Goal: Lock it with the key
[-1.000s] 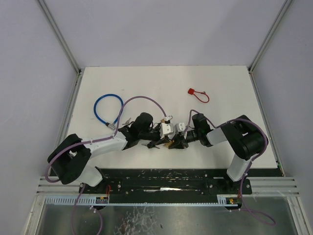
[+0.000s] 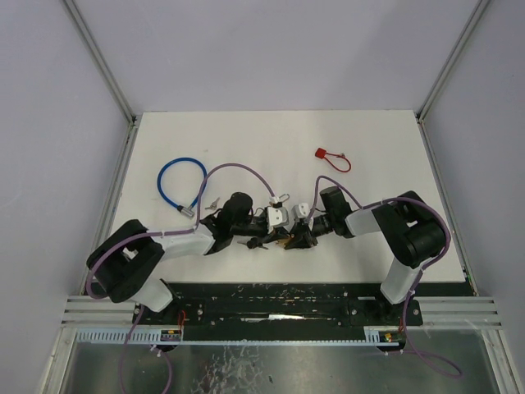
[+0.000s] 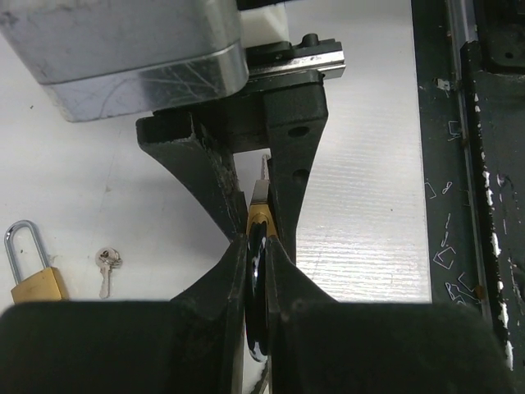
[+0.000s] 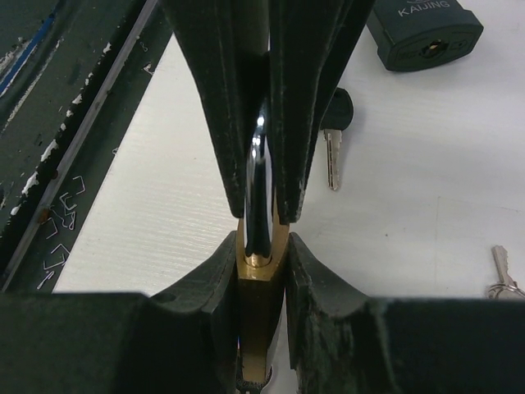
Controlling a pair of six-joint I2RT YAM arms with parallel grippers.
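Note:
A brass padlock with a chrome shackle is held between both grippers at the middle front of the mat. My left gripper (image 2: 279, 238) is shut on it, seen end-on in the left wrist view with the brass body (image 3: 259, 215) and shackle. My right gripper (image 2: 297, 240) is shut on it too; the right wrist view shows the brass body (image 4: 261, 304) below the chrome shackle (image 4: 258, 197). A thin silver piece (image 3: 264, 167) rises beyond the body; I cannot tell whether it is a key. Loose keys lie on the mat: silver (image 3: 107, 263) and black-headed (image 4: 336, 115).
Another brass padlock (image 3: 37, 284), a black padlock (image 4: 426, 33), a blue cable lock (image 2: 176, 160) at left and a red padlock (image 2: 321, 153) at back right lie on the white mat (image 2: 246, 139). The back of the mat is mostly clear; a dark edge runs along the front.
Compared with a second ago, both arms have shifted slightly, the left arm a little upward and rightward in the top view. The grippers remain together at nearly the same spot.

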